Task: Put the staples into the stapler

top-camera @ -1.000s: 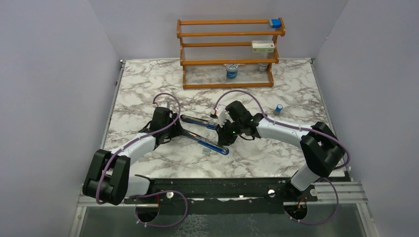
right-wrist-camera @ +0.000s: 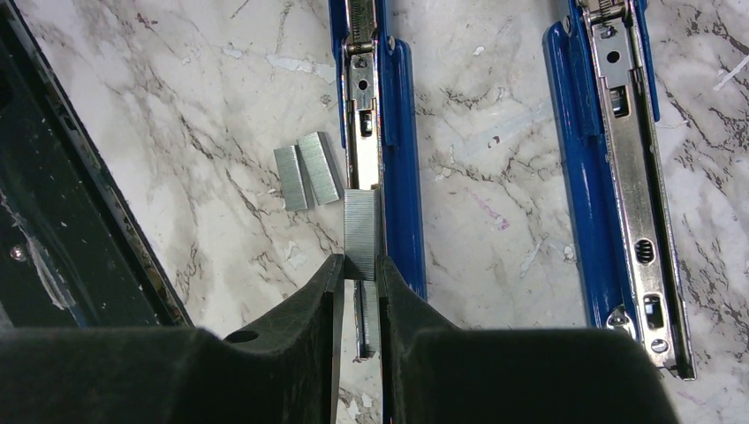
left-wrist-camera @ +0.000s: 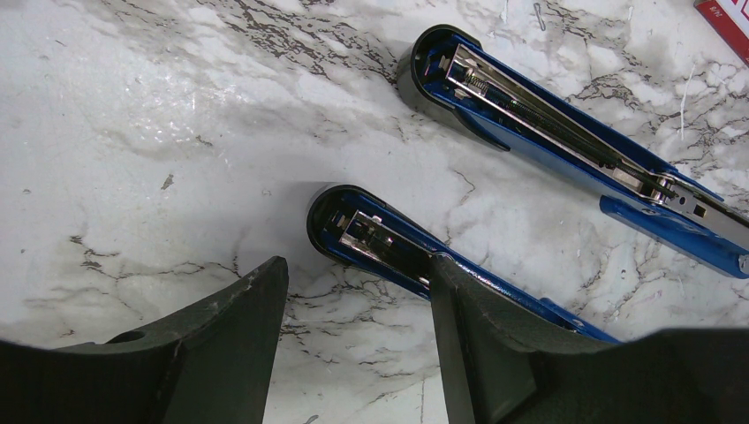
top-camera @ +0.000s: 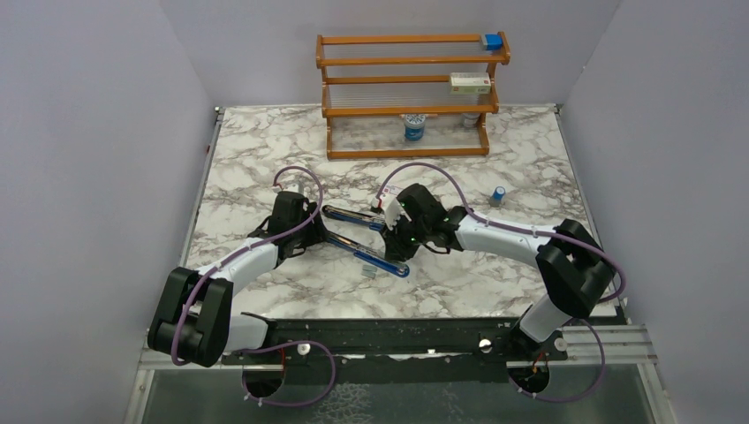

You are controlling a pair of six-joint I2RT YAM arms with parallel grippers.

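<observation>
Two opened blue staplers lie on the marble table, the near one (top-camera: 364, 253) and the far one (left-wrist-camera: 548, 124). The near stapler's front end (left-wrist-camera: 340, 225) shows beyond my left gripper, which is open; one finger overlaps the stapler's side. In the right wrist view, a strip of staples (right-wrist-camera: 360, 231) lies lengthwise over the near stapler's metal rail (right-wrist-camera: 363, 146). My right gripper is open by a narrow gap, its fingertips close on both sides of the strip's lower end. Another silvery piece (right-wrist-camera: 370, 309) shows on the rail between the fingers.
Two loose staple strips (right-wrist-camera: 306, 172) lie beside the near stapler. A red and white box (left-wrist-camera: 729, 22) is past the far stapler. A wooden rack (top-camera: 411, 110) stands at the back, and a small blue-topped item (top-camera: 498, 193) is at right.
Over the last second my right gripper has shifted slightly left along the near stapler. The left arm and both staplers look unmoved in the top view.
</observation>
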